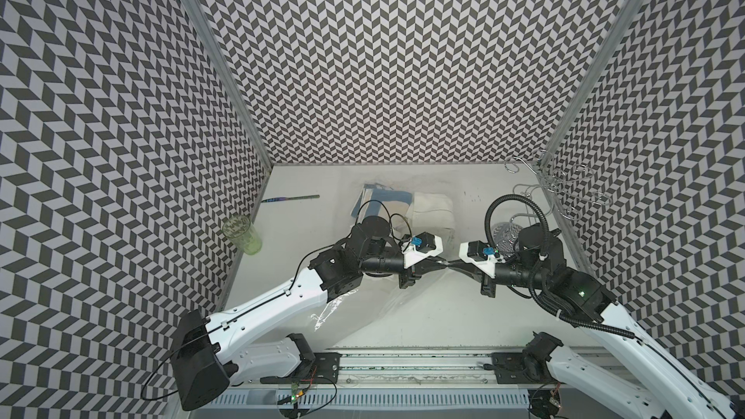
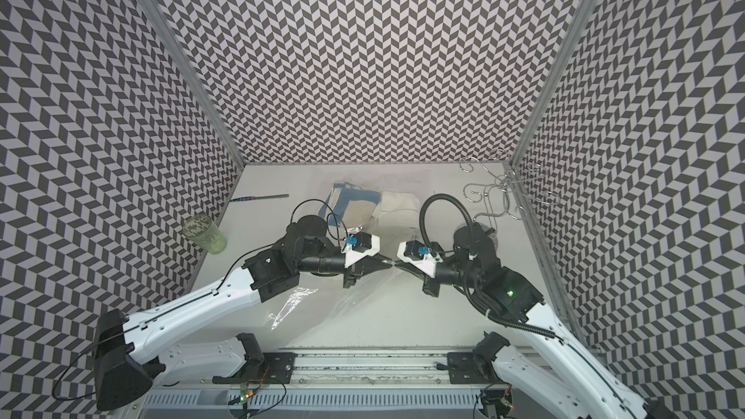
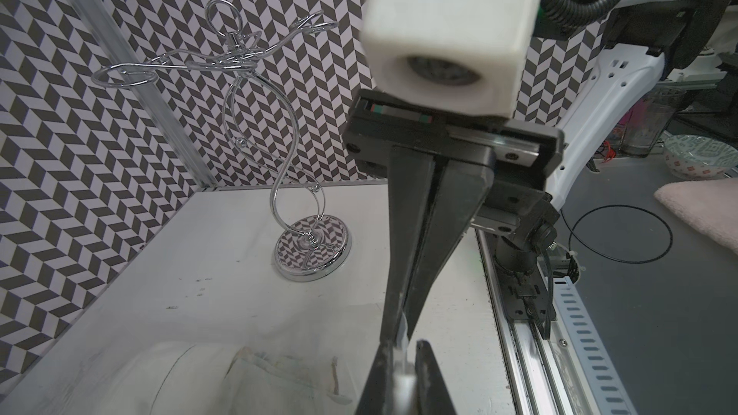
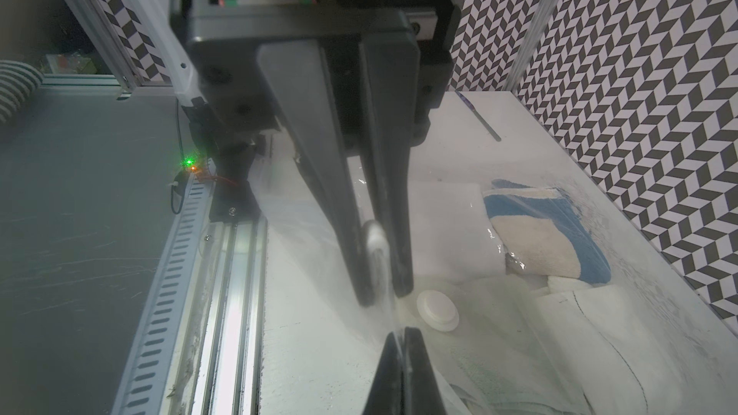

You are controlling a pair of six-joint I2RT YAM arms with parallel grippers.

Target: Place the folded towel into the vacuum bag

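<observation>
The folded towel (image 4: 538, 246), blue, beige and white, lies behind the arms. Its white end (image 1: 433, 211) is to the right. Clear plastic of the vacuum bag (image 4: 492, 338) spreads around it, with a round white valve (image 4: 438, 309); I cannot tell how far the towel is inside. My two grippers meet tip to tip in front of the towel. The left gripper is partly open, with a pale bag edge in the gap between its fingers. My right gripper is shut, and the thin bag edge runs to its fingertips.
A chrome stand (image 3: 307, 246) is at the right. At the far left are a green glass (image 1: 246, 236) and a blue pen-like stick (image 1: 291, 198). The front right of the table is clear.
</observation>
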